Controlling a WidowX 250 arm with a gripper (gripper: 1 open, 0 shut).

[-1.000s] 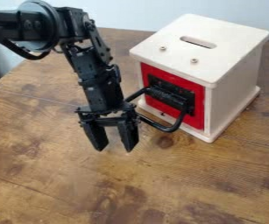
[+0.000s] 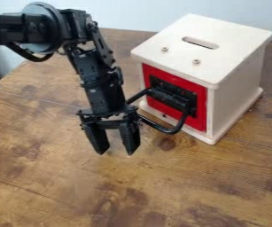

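A light wooden box with a slot on its sloped top stands at the right, its red front panel carrying a black mechanism with a bent black handle that sticks out toward the lower left. My black gripper hangs in front of the box, to the left of the handle, pointing down with its two fingers apart and nothing visible between them. Whether it touches the handle behind it cannot be told.
The wooden table is bare in the foreground, to the left and around the box. A pale wall lies behind the table at the upper left.
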